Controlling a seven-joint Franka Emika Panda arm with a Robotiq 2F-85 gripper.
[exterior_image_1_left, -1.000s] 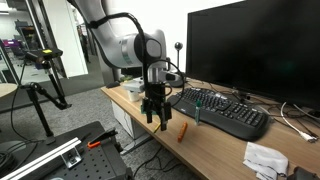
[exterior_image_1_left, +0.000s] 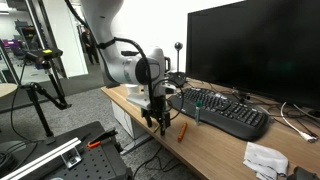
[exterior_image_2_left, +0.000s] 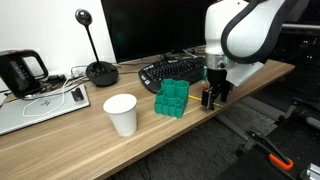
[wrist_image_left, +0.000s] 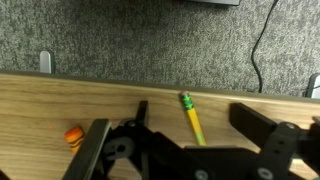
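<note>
A thin yellow pencil (wrist_image_left: 195, 124) with a green band near its end lies on the wooden desk in the wrist view, its end close to the desk's front edge. My gripper is open around it: one finger stands to the left, the other to the right, with bare wood showing on both sides of the pencil. In exterior view 1 the gripper (exterior_image_1_left: 160, 127) is low over the desk's front edge and mostly hides the pencil. Exterior view 2 shows the gripper (exterior_image_2_left: 208, 102) close to the desktop.
An orange stick-like object (exterior_image_1_left: 182, 131) lies beside the gripper. A teal holder (exterior_image_2_left: 172, 97) and a white cup (exterior_image_2_left: 123, 115) stand along the desk. Behind are a keyboard (exterior_image_1_left: 225, 115) and a monitor (exterior_image_1_left: 250, 50). A white cloth (exterior_image_1_left: 265, 160) lies on the right.
My gripper has come down toward the desk over the pencil, which showed clearly beneath it before. The orange object has stayed put.
</note>
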